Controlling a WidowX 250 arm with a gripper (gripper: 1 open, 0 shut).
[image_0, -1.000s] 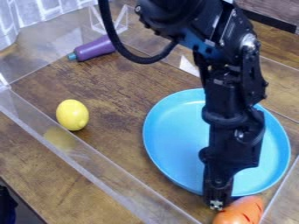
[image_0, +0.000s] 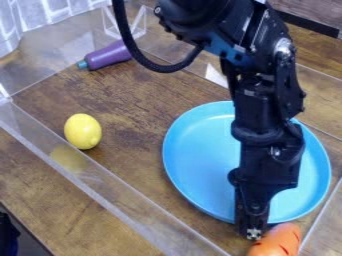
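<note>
My black gripper (image_0: 254, 222) reaches down over the right part of a blue plate (image_0: 198, 158), its tip at the plate's front rim. An orange carrot-like object (image_0: 275, 242) lies just beside the fingertips at the bottom right, partly out of frame. Whether anything is between the fingers is hidden by the gripper itself.
A yellow egg-shaped object (image_0: 82, 131) sits at the left on the wooden surface (image_0: 127, 105). A purple object (image_0: 110, 53) lies at the back left. Clear panels run along the left and front edges. The wood between egg and plate is clear.
The gripper has shifted very slightly; the plate and the other objects look essentially unmoved.
</note>
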